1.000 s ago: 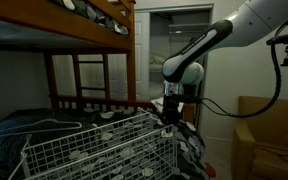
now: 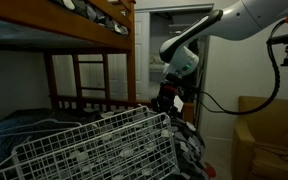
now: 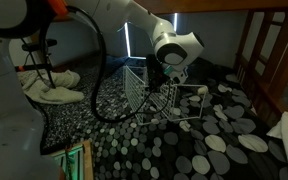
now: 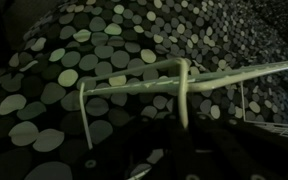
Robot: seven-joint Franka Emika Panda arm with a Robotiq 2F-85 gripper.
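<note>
A white wire rack [image 2: 104, 148] with barred sides fills the lower part of the first exterior view, and in the second it stands on dark spotted bedding. My gripper [image 2: 167, 98] is at the rack's upper right corner there; in the second exterior view the gripper [image 3: 170, 74] meets the rack's top rail. From the wrist, a white rack bar [image 4: 184, 95] runs down between the dark fingers, which look shut on it. The fingertips themselves are hard to make out in the shadow.
The spotted bedding [image 3: 219, 143] spreads around the rack, with bare cloth on its right. A wooden bunk frame [image 2: 69, 33] rises at the left, and a tan armchair [image 2: 268, 130] stands at the right.
The rack has shifted leftward in the first exterior view, its right upper corner rising a little. My gripper has moved slightly up and left together with it.
</note>
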